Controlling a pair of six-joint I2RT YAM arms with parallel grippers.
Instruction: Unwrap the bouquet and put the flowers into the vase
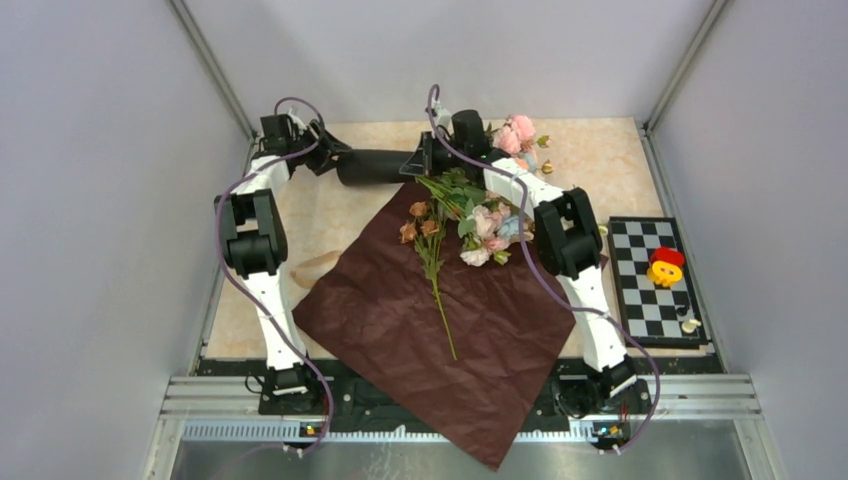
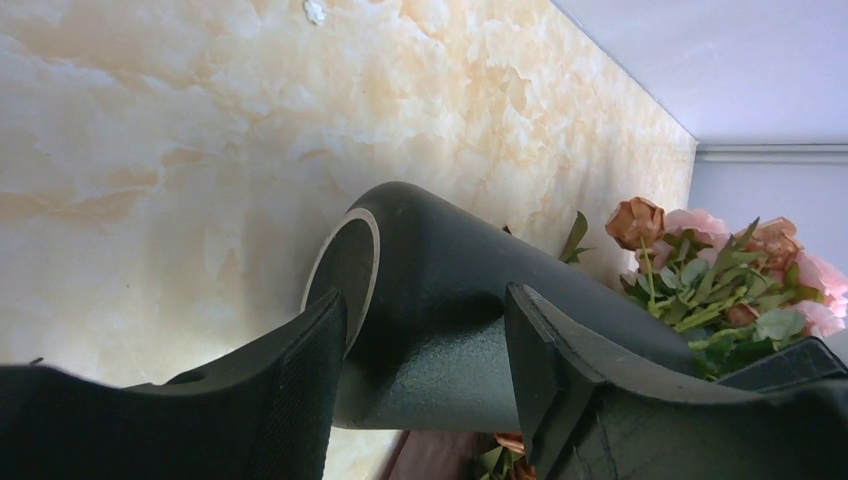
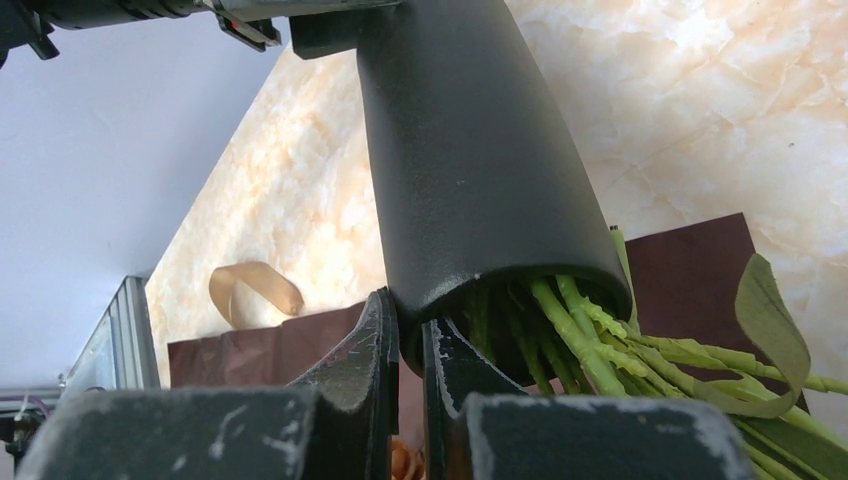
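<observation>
The black vase lies on its side at the back of the table, mouth to the right. Its ringed base faces left. My right gripper is shut on the rim at the mouth, where green stems show. Around the vase near its base stand the parted fingers of my left gripper, which is open; whether they touch it cannot be told. Pink and pale flowers lie right of the vase, more pink flowers behind the right arm. An orange spray lies with its stem toward the front.
A brown sheet covers the middle and hangs over the front edge. At the right is a checkered board with red and yellow pieces on it. A tan band lies left of the sheet. Bare table shows at the left.
</observation>
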